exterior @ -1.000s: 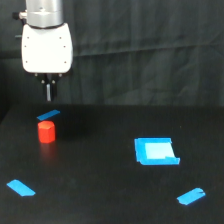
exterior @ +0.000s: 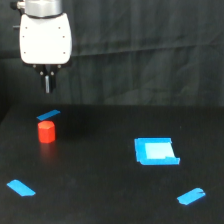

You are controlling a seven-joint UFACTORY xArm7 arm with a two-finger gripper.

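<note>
A small red block (exterior: 46, 132) stands on the black table at the left. My gripper (exterior: 48, 89), dark and slim below a white arm body (exterior: 46, 38), hangs well above the table and appears roughly over the block in this view. Clear space shows between its tips and the block. The fingers are too small and dark to tell whether they are open or shut, and no object can be made out between them.
A white square edged with blue tape (exterior: 158, 151) lies at the right. Blue tape strips mark the table at back left (exterior: 48, 115), front left (exterior: 20, 188) and front right (exterior: 191, 196). The middle is clear; a black curtain (exterior: 140, 50) hangs behind.
The arm and gripper have risen a little, widening the gap above the table. The red block stands where it was.
</note>
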